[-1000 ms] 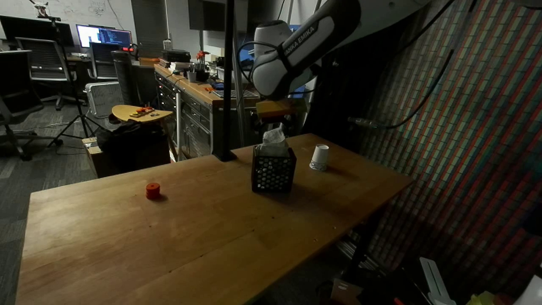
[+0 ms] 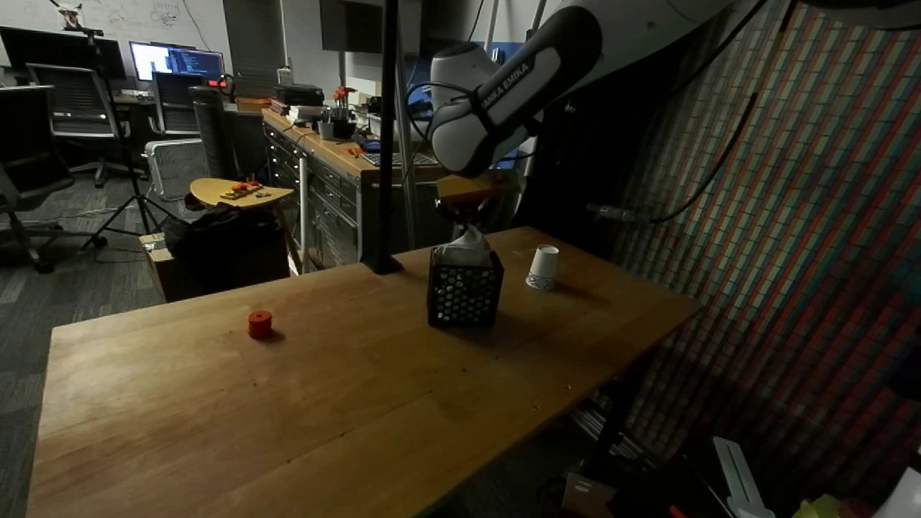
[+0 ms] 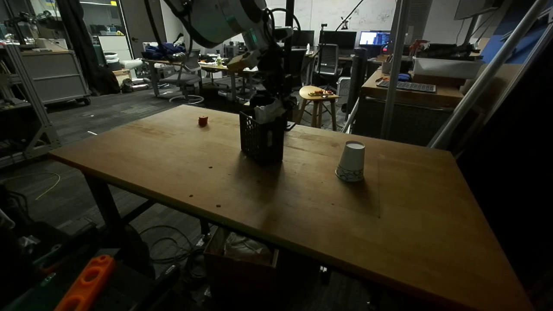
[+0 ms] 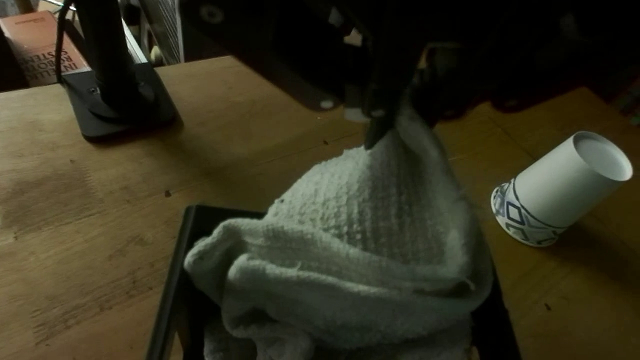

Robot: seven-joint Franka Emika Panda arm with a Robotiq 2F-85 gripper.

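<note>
A pale, textured cloth is bunched in the top of a black perforated basket, with one part rising to a peak. Directly over the basket is my gripper, pointing down. The wrist view shows a dark fingertip against the cloth's peak, whose top reaches up between the fingers. The other finger is lost in shadow, so how firmly the cloth is held cannot be told. In exterior view 2 the basket stands upright, the cloth showing above its rim.
An upside-down white paper cup stands on the table right of the basket. Far to the left in exterior view 1 sits a small red cylinder. A black post base is at the back edge. The wooden table is otherwise clear.
The arm and gripper have come down slightly over the basket. The cloth's peak sits lower than before. Basket, cup and red cylinder have stayed put.
</note>
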